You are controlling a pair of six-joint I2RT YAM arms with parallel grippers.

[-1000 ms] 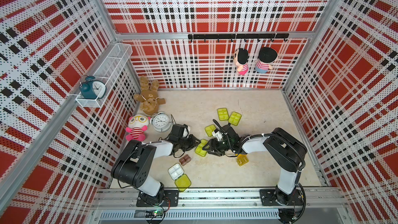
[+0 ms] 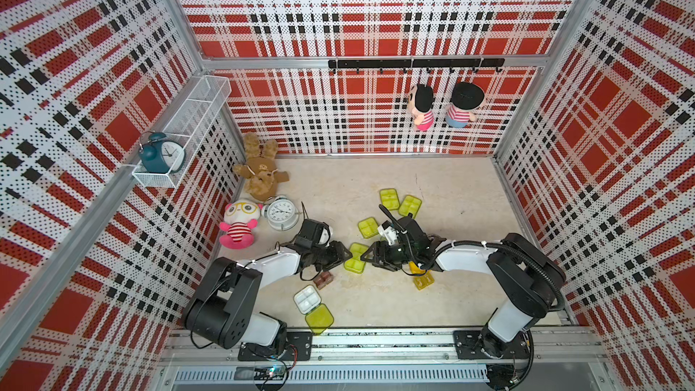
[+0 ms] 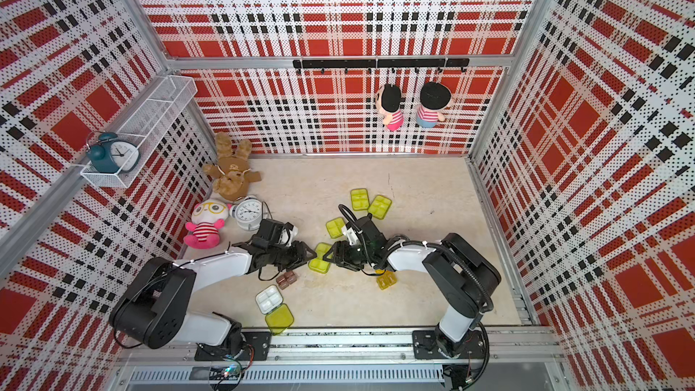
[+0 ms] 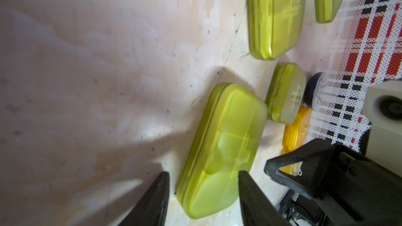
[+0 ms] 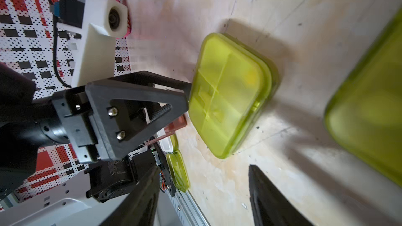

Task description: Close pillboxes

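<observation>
A shut green pillbox (image 2: 355,257) lies at the front centre between my left gripper and my right gripper. In the left wrist view the left fingers stand open at its near end. In the right wrist view the right fingers are apart with nothing between them, just short of the box. More green pillboxes (image 2: 388,198) lie behind, shut. An orange pillbox (image 2: 422,281) lies by the right arm, a brown one (image 3: 286,278) by the left. A white-and-green pillbox (image 3: 278,318) lies open at the front left.
A white clock (image 2: 281,213), a pink doll (image 2: 238,232) and a brown plush toy (image 2: 259,172) stand along the left. A wire basket (image 2: 181,137) hangs on the left wall. The back right of the table is clear.
My right gripper has moved slightly right, away from the middle green pillbox, which shows more now and sits a little further right. Both arms' upper joints have shifted outward.
</observation>
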